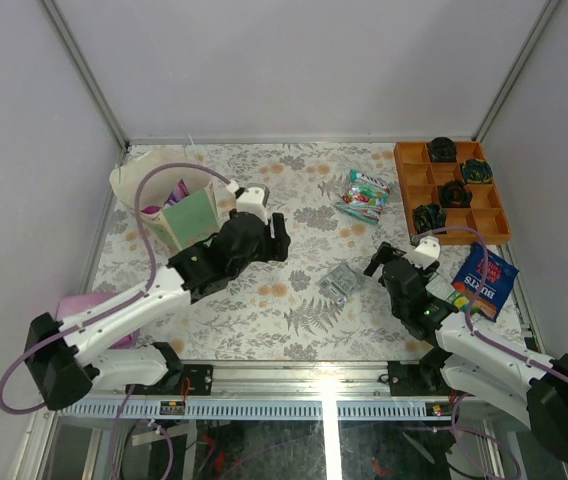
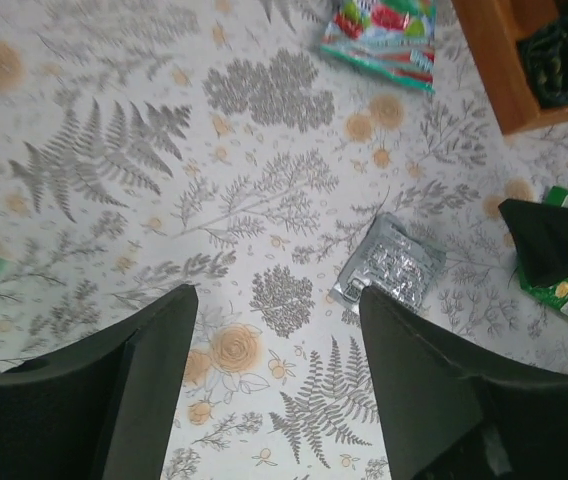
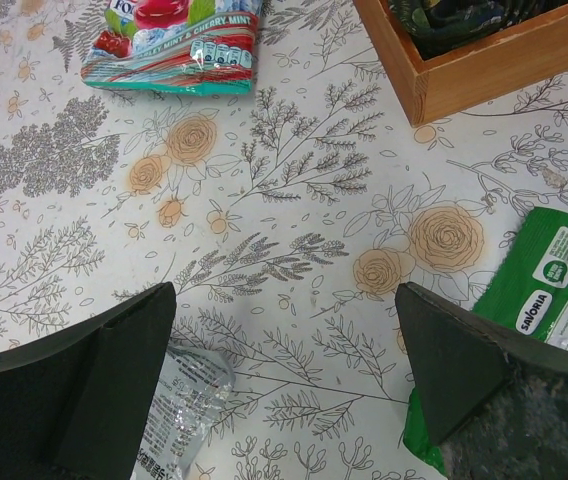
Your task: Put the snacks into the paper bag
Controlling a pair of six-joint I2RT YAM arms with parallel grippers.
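The paper bag (image 1: 192, 222), cream inside with a green side, stands at the back left, a purple packet (image 1: 177, 193) showing in its mouth. My left gripper (image 1: 282, 238) is over the table just right of the bag, open and empty. A silvery clear packet (image 2: 392, 265) lies mid-table, ahead of that gripper's fingers. Farther back is a teal and red candy packet (image 1: 365, 197). My right gripper is open with nothing held, between the silvery packet and a green packet (image 3: 549, 275). A dark blue packet (image 1: 485, 281) lies at the right edge.
At the back right, a wooden compartment tray (image 1: 417, 185) holds several dark wrapped items. A pink item (image 1: 124, 338) lies at the front left, partly behind the left arm. The table's middle is clear except for the silvery packet.
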